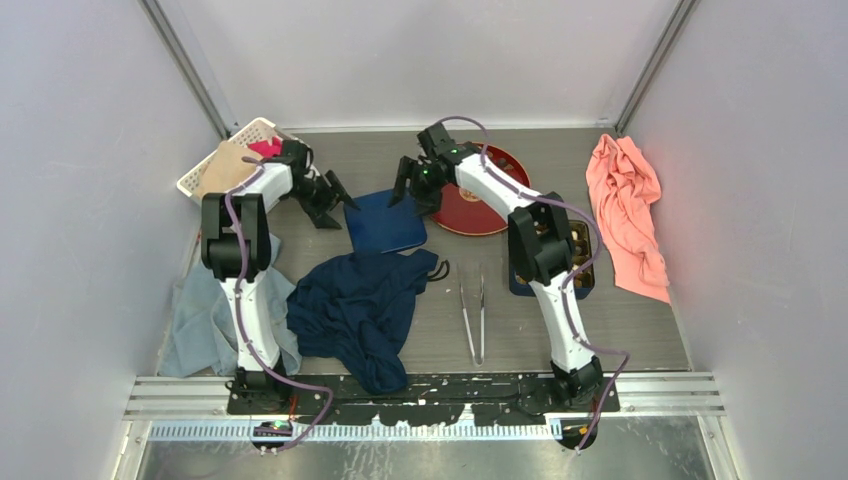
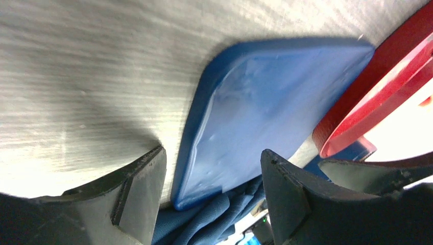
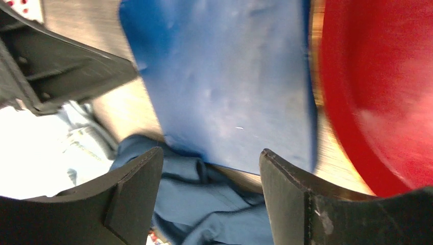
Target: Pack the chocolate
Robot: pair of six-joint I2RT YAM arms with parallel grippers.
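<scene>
A flat blue square piece, likely a lid [image 1: 385, 225], lies on the table between my arms, against the red round tray [image 1: 480, 215] and the navy cloth. My left gripper [image 1: 335, 205] is open at its left edge, nothing between its fingers. My right gripper [image 1: 415, 190] stands open over the piece's right part and the tray's rim. In the right wrist view the blue piece [image 3: 224, 81] shows between and beyond the open fingers. A box of chocolates [image 1: 577, 270] sits at the right, partly hidden under my right arm.
A white basket [image 1: 193, 180] is at back left. Navy cloth [image 1: 350, 315], pale blue cloth [image 1: 190, 330] and salmon cloth [image 1: 625, 210] lie around. Metal tongs [image 1: 482, 320] lie at the front.
</scene>
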